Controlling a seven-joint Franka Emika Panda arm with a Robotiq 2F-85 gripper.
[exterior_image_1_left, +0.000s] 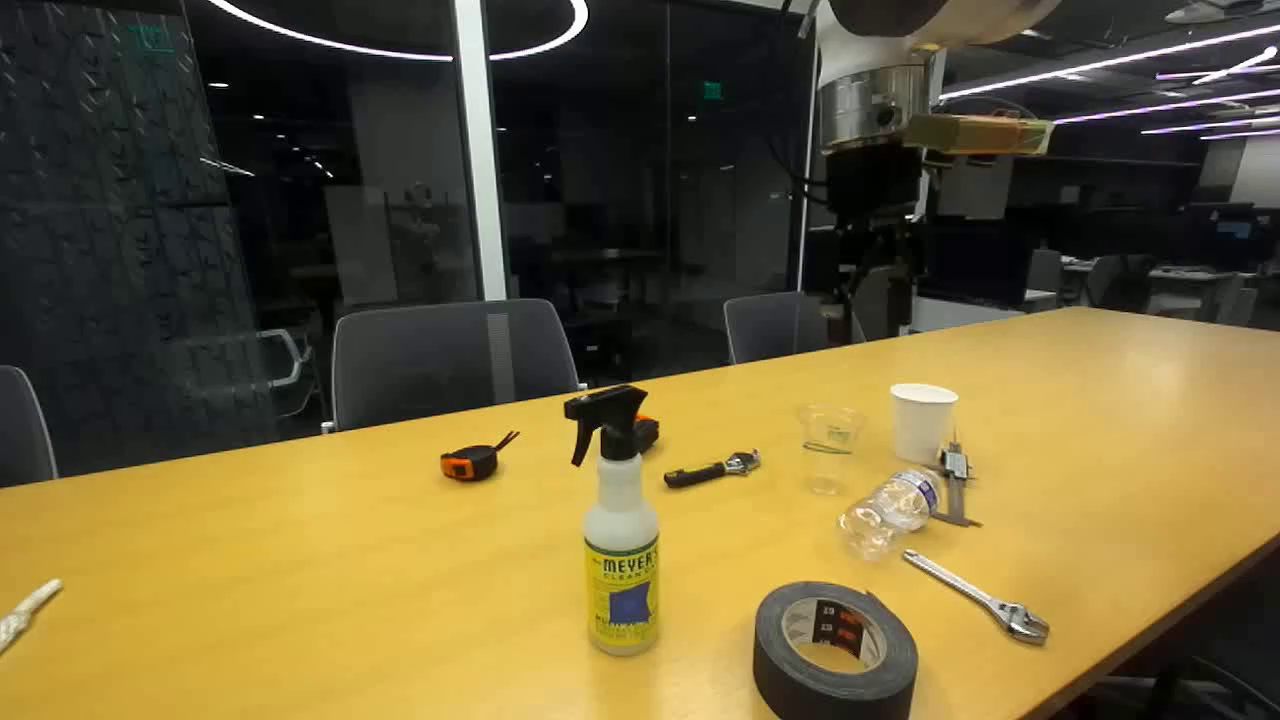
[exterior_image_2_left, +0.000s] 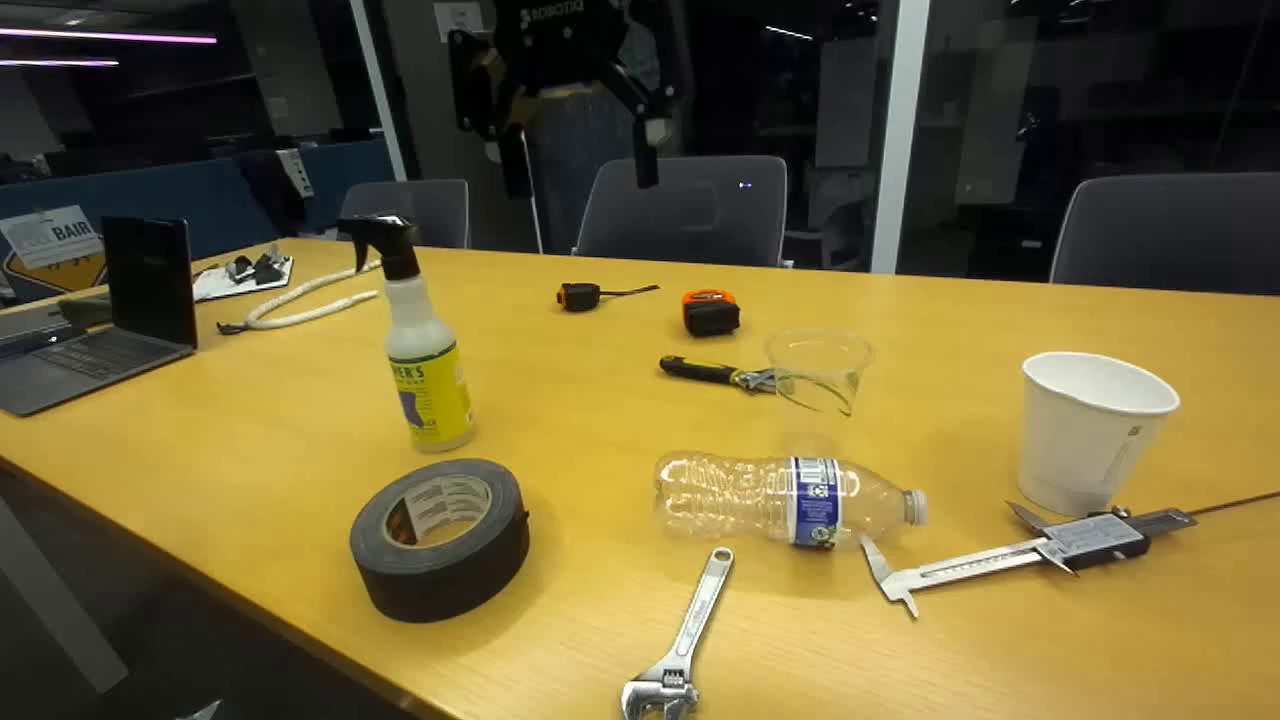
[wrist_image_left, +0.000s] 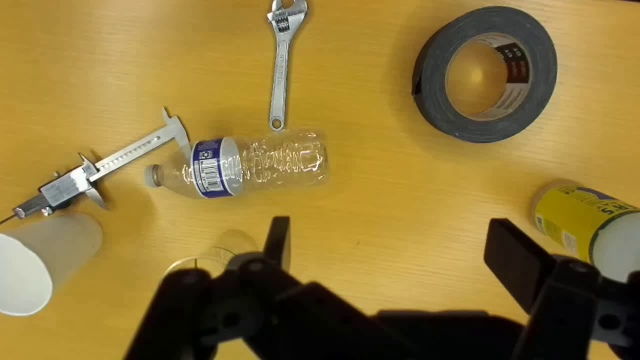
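Observation:
High above the table, my gripper is open, its two fingers wide apart with only bare tabletop seen between them. The second exterior view also shows the gripper (exterior_image_2_left: 584, 180) in the air, touching nothing. On the table lie a clear plastic bottle (exterior_image_2_left: 750, 498) on its side, a silver wrench (exterior_image_2_left: 690, 630), a caliper (exterior_image_2_left: 1020, 558) and a roll of black tape (exterior_image_2_left: 441, 540). A spray bottle (exterior_image_1_left: 621, 558) with a yellow label stands upright. The clear cup (exterior_image_2_left: 819, 384) and the white paper cup (exterior_image_2_left: 1086, 432) stand upright too; a finger partly hides the clear cup in the wrist view.
Farther back are two tape measures (exterior_image_2_left: 579, 296) and a black-handled tool (exterior_image_2_left: 717, 373). At the far left sit a laptop (exterior_image_2_left: 126, 318), a pale rope (exterior_image_2_left: 300, 310) and a clipboard (exterior_image_2_left: 240, 278). Bare table (exterior_image_1_left: 300, 576) spreads left of the spray bottle.

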